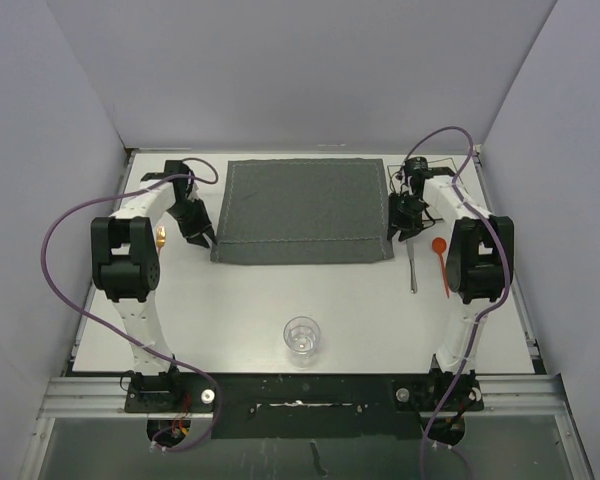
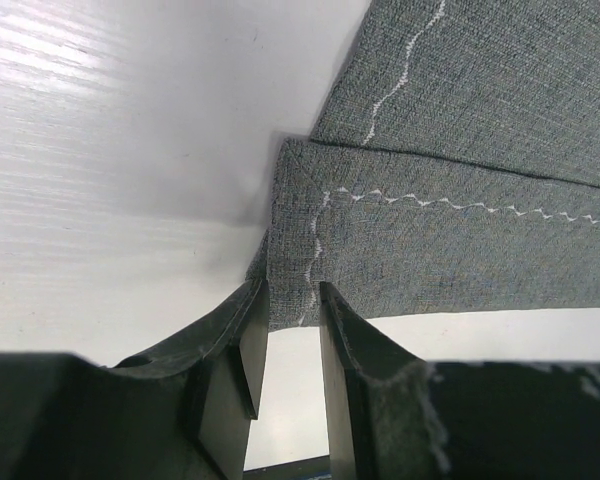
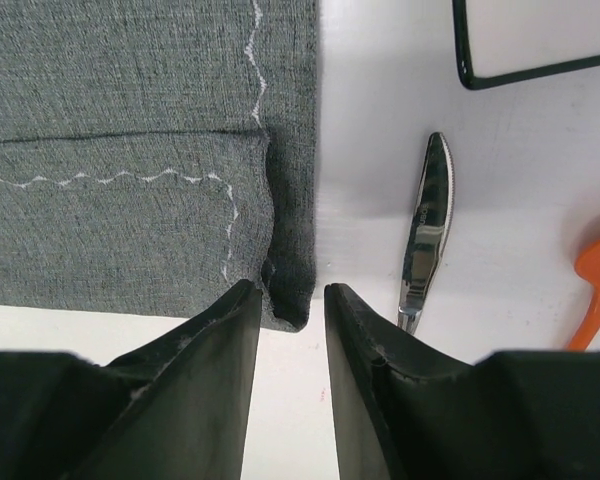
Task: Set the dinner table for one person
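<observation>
A dark grey cloth placemat [image 1: 302, 195] lies on the white table, its front strip [image 2: 420, 250] folded over with pale stitching showing. At the strip's left corner stands my left gripper, part open, its fingertips beside the cloth's edge with nothing clearly pinched. My right gripper is part open too, its fingertips on either side of the strip's right corner [image 3: 292, 310]. Just right of that gripper lies a knife [image 3: 428, 235], and beyond it an orange spoon [image 3: 598, 275]. A clear glass [image 1: 302, 337] stands at the table's front.
A dark-rimmed white plate [image 3: 540, 35] lies behind the right gripper, partly covered by the arm in the top view. A gold-coloured utensil [image 1: 160, 240] rests left of the left gripper. The table's middle front is bare except for the clear glass.
</observation>
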